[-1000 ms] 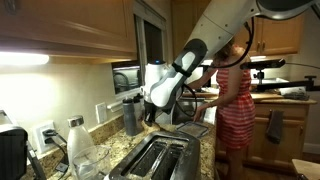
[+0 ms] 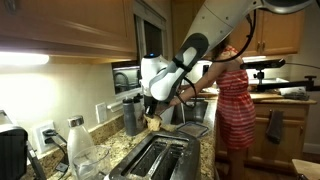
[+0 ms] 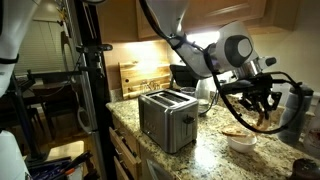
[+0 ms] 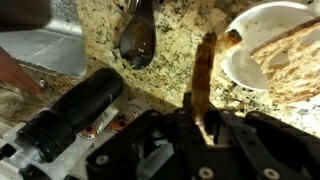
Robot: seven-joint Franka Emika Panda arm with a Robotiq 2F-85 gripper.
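Observation:
A brown slice of bread [image 4: 204,72] shows edge-on in the wrist view, with my gripper shut on it. It reaches over the rim of a white bowl [image 4: 240,68], where more bread [image 4: 290,65] lies. In exterior view 2 the gripper [image 3: 265,108] hangs just above and to the right of the bowl [image 3: 242,144], pointing down. How much of the held slice is clear of the bowl is hard to tell.
A silver toaster [image 3: 168,121] stands left of the bowl on the granite counter. A black spoon [image 4: 137,40] and a dark bottle [image 4: 85,100] lie near the gripper in the wrist view. A dark tray [image 2: 155,155] lies on the counter behind the toaster in exterior view 1.
The arm and gripper have risen slightly in exterior view 1, by a small amount. The surroundings look unchanged.

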